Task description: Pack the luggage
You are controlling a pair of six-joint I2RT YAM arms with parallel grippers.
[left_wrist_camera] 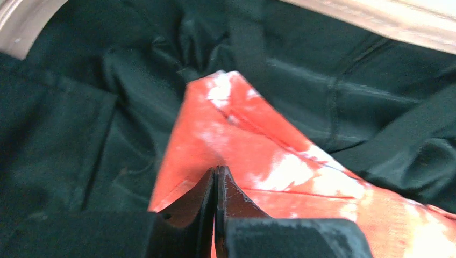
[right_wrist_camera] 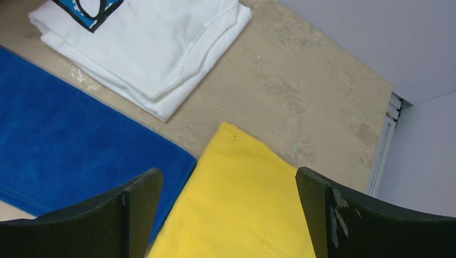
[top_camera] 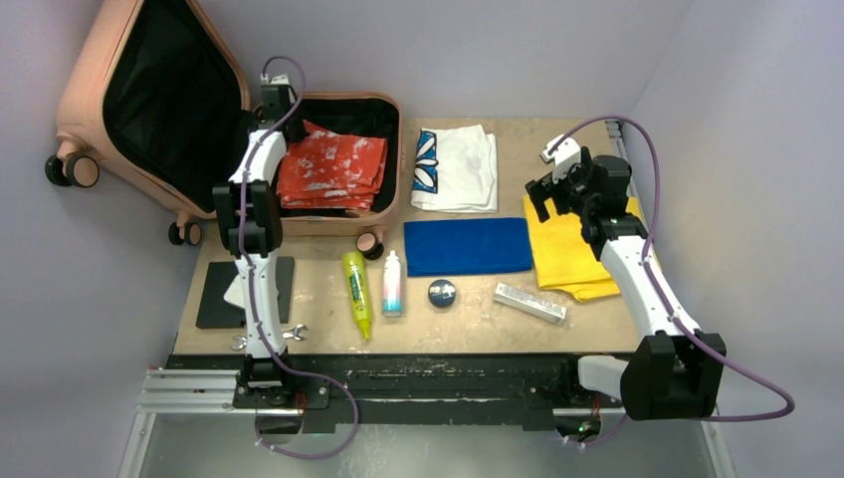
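Observation:
An open pink suitcase [top_camera: 343, 227] stands at the back left, a folded red-and-white cloth [top_camera: 338, 169] inside it. My left gripper is shut above the top left corner of that cloth, with nothing visible between its fingertips. My right gripper is open and empty above the yellow cloth [top_camera: 562, 249]. A folded white cloth [top_camera: 463, 169] and a blue cloth [top_camera: 468, 246] lie between the suitcase and the right arm.
Along the front lie a black laptop-like slab [top_camera: 214, 299], wrench [top_camera: 299, 333], yellow bottle [top_camera: 356, 294], white spray can [top_camera: 391, 289], round tin [top_camera: 441, 293] and long box [top_camera: 529, 303]. Walls border the back and sides.

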